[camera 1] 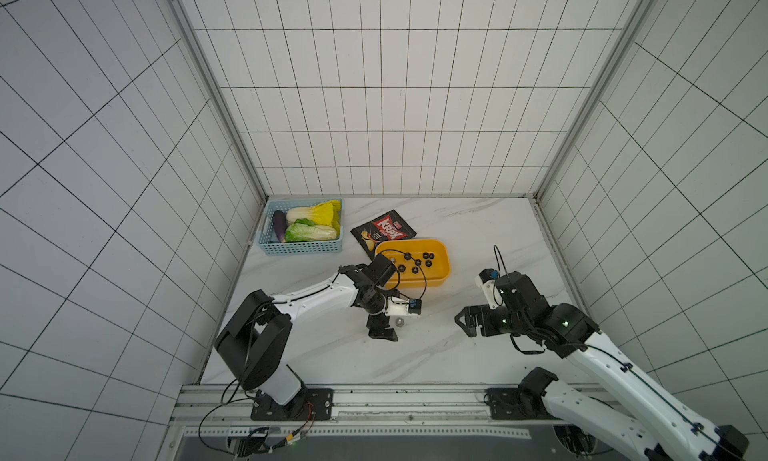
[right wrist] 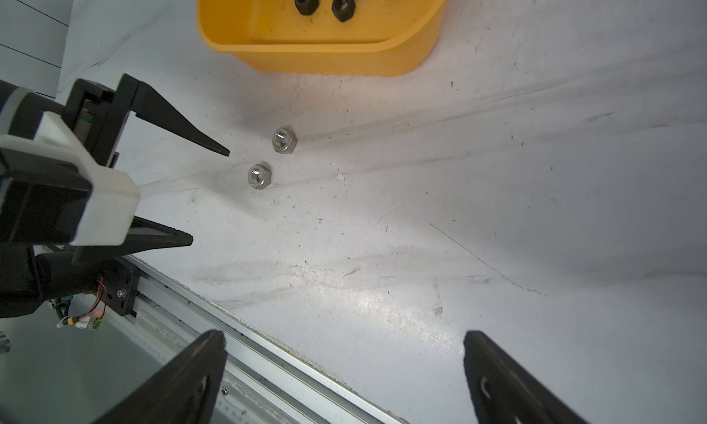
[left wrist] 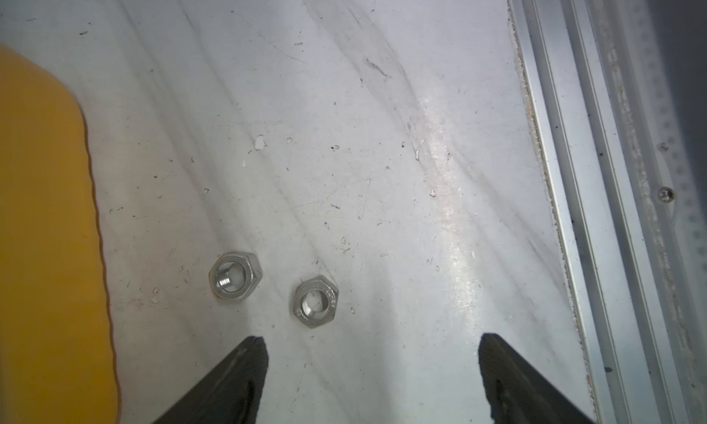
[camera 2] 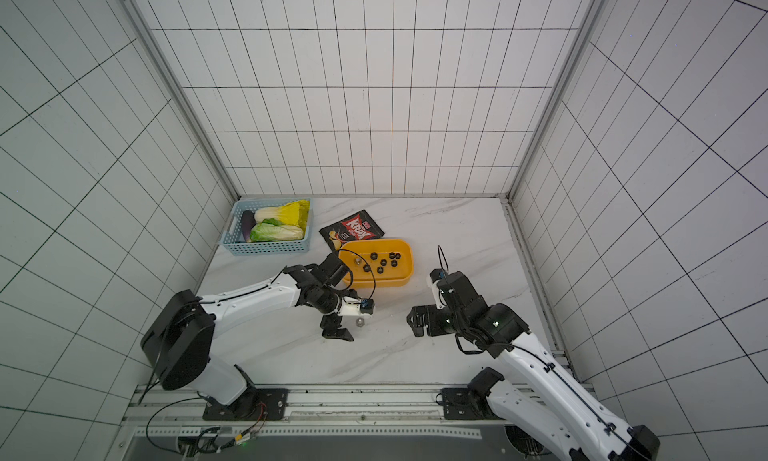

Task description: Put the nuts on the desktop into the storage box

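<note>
Two silver hex nuts lie close together on the marble-look desktop: one nut (left wrist: 235, 275) nearer the yellow storage box (left wrist: 51, 262), the other nut (left wrist: 315, 301) a little farther out. My left gripper is open above the desk, its fingers spread and nothing between them. In the right wrist view, the left gripper stands just left of both nuts. My right gripper is open and empty over bare desk, right of the nuts. Several black nuts (camera 1: 415, 269) lie inside the box.
A blue basket of vegetables (camera 1: 300, 249) stands at the back left. Behind the box lies a dark snack bag (camera 1: 388, 225). A metal rail (left wrist: 567, 166) runs along the front edge. Desktop on the right is clear.
</note>
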